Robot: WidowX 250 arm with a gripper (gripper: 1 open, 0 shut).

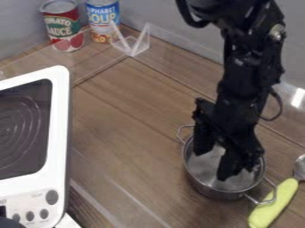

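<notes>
A metal pot (215, 183) with two wire handles stands on the wooden counter at the right. My black gripper (224, 150) hangs down into the pot's mouth, over its middle and back part; its fingers are dark and overlapping, so I cannot tell whether it is open or shut, or whether it touches the pot.
A white stove (60, 151) fills the left. A metal spoon (298, 165) with a yellow-green handle lies right of the pot. A tomato sauce can (63, 27) and an alphabet soup can (103, 20) stand at the back left. The middle counter is clear.
</notes>
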